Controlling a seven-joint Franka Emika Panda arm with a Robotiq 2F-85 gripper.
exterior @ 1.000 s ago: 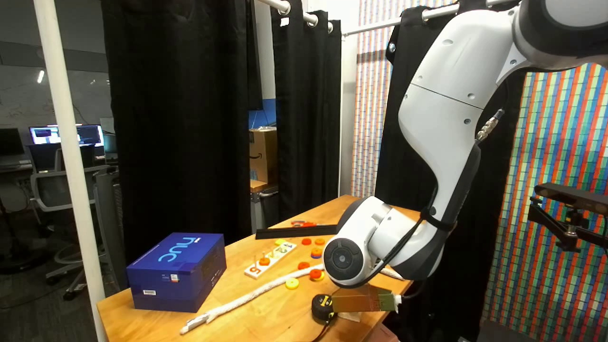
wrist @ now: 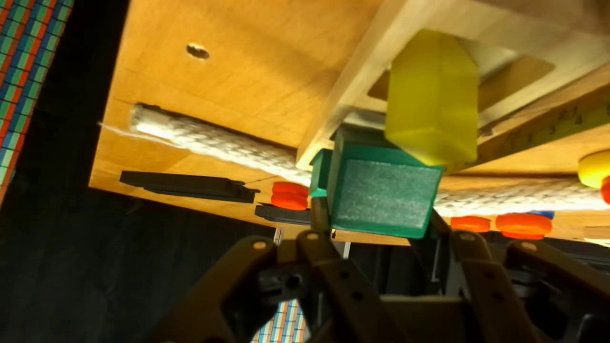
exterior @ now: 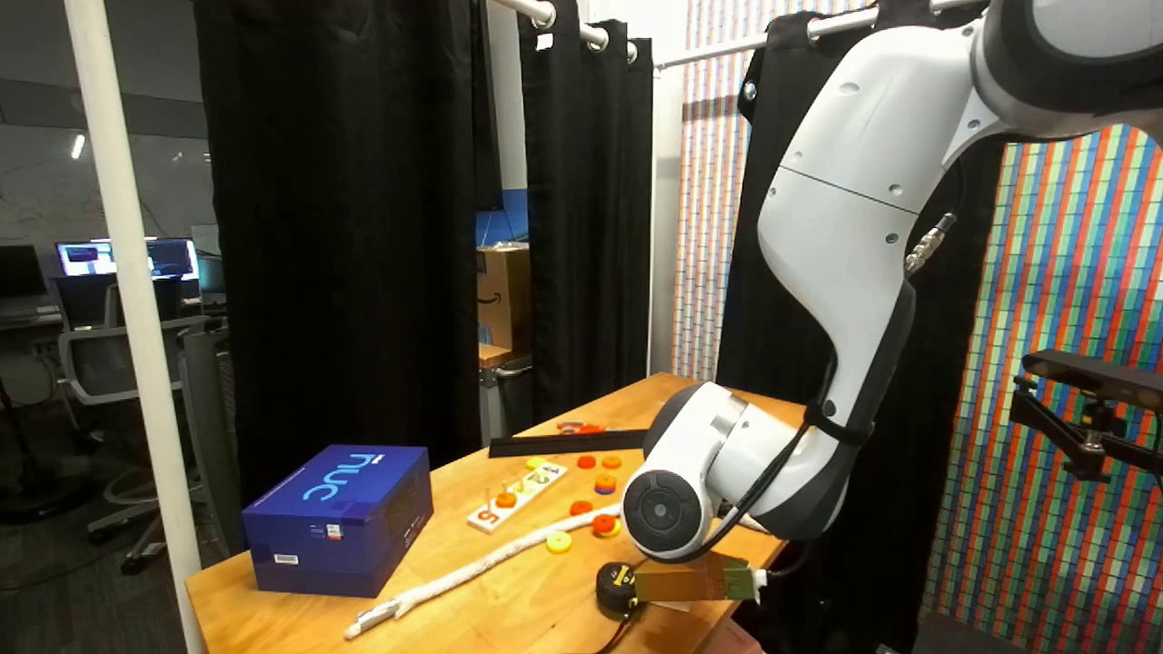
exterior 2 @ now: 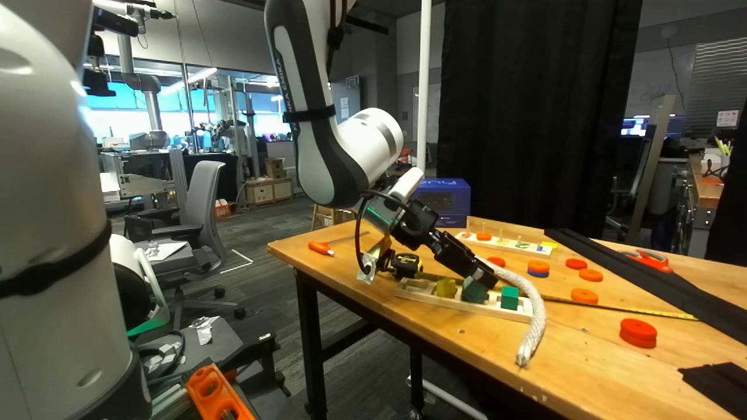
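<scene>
In the wrist view my gripper is shut on a green block [wrist: 383,194], one finger on either side of it. A yellow block [wrist: 432,94] stands beside it in the wooden holder [wrist: 357,77]. From the second exterior view, the held block [exterior 2: 474,290] is at the wooden holder [exterior 2: 420,293], between the yellow block [exterior 2: 446,287] and a smaller green block [exterior 2: 509,297]. Whether its base is seated in a slot is hidden. The arm hides the fingers in the first exterior view.
A white rope [exterior 2: 536,318] curves past the holder's end. Behind lie a tape measure [exterior 2: 406,265] with its blade out, orange rings [exterior 2: 585,296], a numbered peg board [exterior 2: 515,245] and a blue box [exterior 2: 448,199]. The table's front edge runs close to the holder.
In the first exterior view, the wrist has come down slightly toward the table, and the forearm has shifted a little left. The objects on the table look unmoved.
</scene>
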